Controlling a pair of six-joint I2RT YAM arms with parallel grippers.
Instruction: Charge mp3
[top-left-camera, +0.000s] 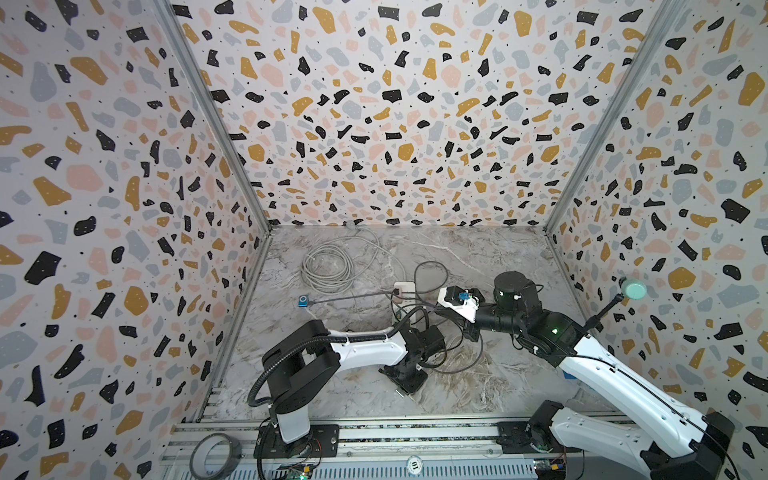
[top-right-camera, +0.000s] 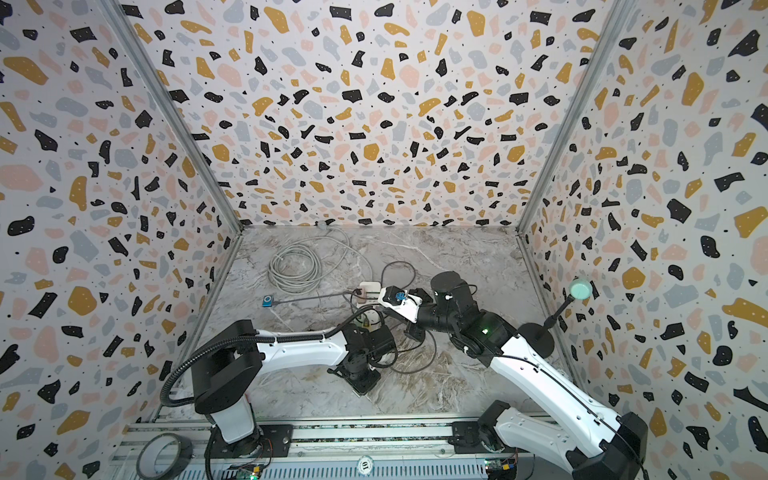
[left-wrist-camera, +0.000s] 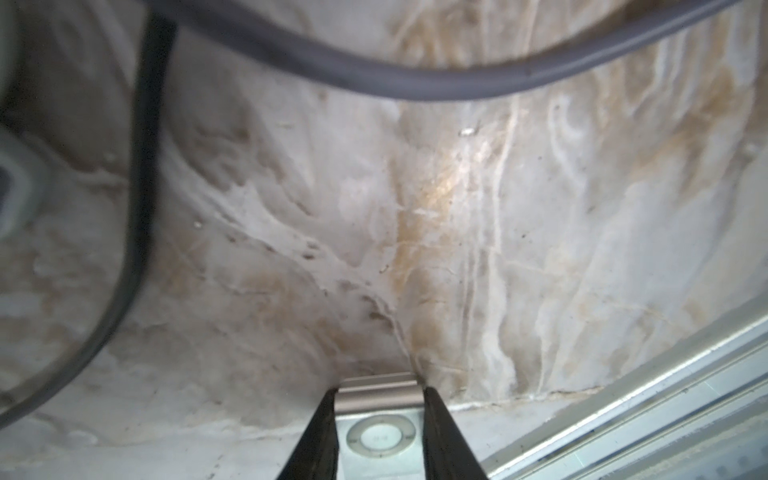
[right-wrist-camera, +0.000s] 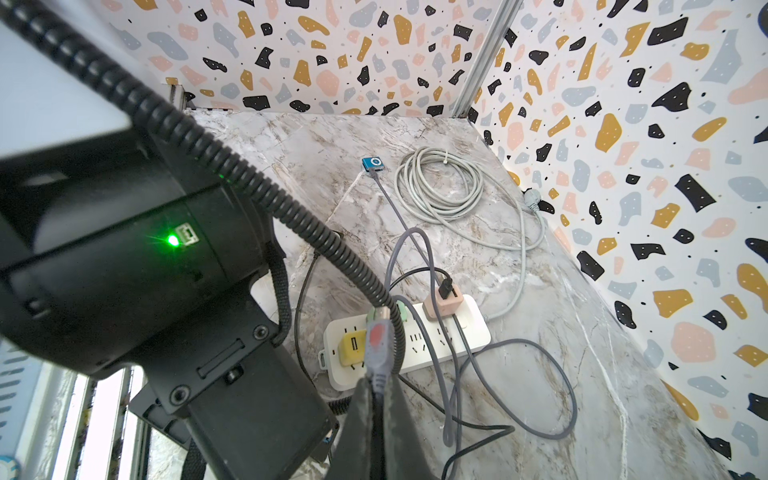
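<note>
A silver mp3 player (left-wrist-camera: 380, 444) with a round control ring sits between the fingers of my left gripper, low over the front of the marble top, the fingers appearing against its sides. My right gripper is shut on a grey cable plug (right-wrist-camera: 380, 348) with a red mark, held above the white power strip (right-wrist-camera: 421, 344). The strip carries a yellow adapter (right-wrist-camera: 353, 348) and a pink one (right-wrist-camera: 444, 300). A blue mp3 player (top-left-camera: 302, 301) lies at the left with a cable attached.
A coiled pale cable (top-left-camera: 326, 266) lies at the back left. Grey and black cables loop around the strip and under the arms. The back right of the marble top (top-left-camera: 504, 248) is clear. A metal rail (top-left-camera: 416, 424) runs along the front edge.
</note>
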